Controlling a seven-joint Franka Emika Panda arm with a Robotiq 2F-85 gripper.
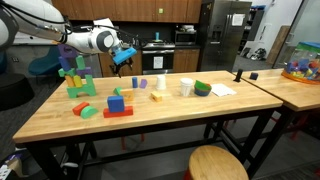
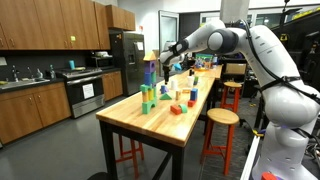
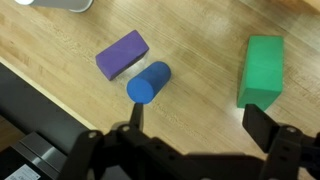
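My gripper is open above the far left part of the wooden table, with nothing between its fingers. In the wrist view, a blue cylinder and a purple block lie ahead of the left finger, close to each other. Beyond the right finger is a green block. From the front, the gripper hangs behind a tower of colored blocks and to its right. A blue block sits on a long red block near the front edge.
A yellow block, white cup and green bowl stand toward the middle. Loose red and green pieces lie in front of the tower. The table's front right is clear. Stools stand below.
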